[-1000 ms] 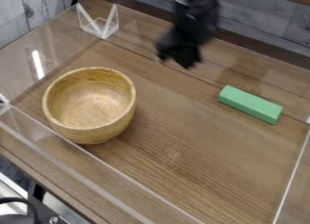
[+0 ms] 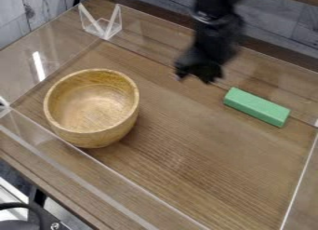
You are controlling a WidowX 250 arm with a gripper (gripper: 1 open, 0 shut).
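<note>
My dark gripper (image 2: 194,64) hangs over the back middle of the wooden surface, blurred, so its fingers are hard to make out. Nothing clearly shows in it. A light wooden bowl (image 2: 91,107) sits at the left. A green block (image 2: 256,106) lies at the right, in front of the gripper and to its right.
A small clear plastic object (image 2: 103,22) stands at the back left. A wall (image 2: 280,42) runs along the back. The middle and front of the wooden surface (image 2: 187,169) are bare.
The gripper has moved right and slightly lower in view since a second ago. The bowl and green block have not moved.
</note>
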